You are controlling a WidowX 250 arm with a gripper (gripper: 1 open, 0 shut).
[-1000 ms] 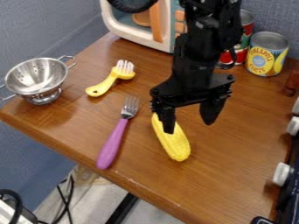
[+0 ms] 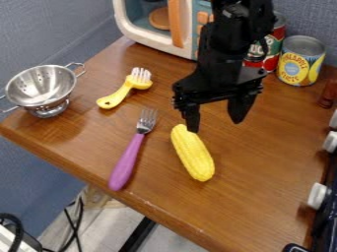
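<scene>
My black gripper (image 2: 214, 113) hangs over the middle of the wooden table, its two fingers spread wide open with nothing between them. The left finger ends just above the upper end of a yellow corn cob (image 2: 194, 156); the right finger is out to the right of it, raised over bare wood. The cob lies lengthwise, pointing toward the front.
Left lie a purple-handled fork (image 2: 128, 157), a yellow brush (image 2: 121, 91) and a steel colander (image 2: 39, 91) at the edge. Behind stand a toy microwave (image 2: 145, 20) and cans (image 2: 301, 62). Stove knobs line the right edge. Front-right table (image 2: 250, 197) is clear.
The gripper and arm have shifted slightly up and to the right over the last second, staying open. The corn and other objects have not visibly moved.
</scene>
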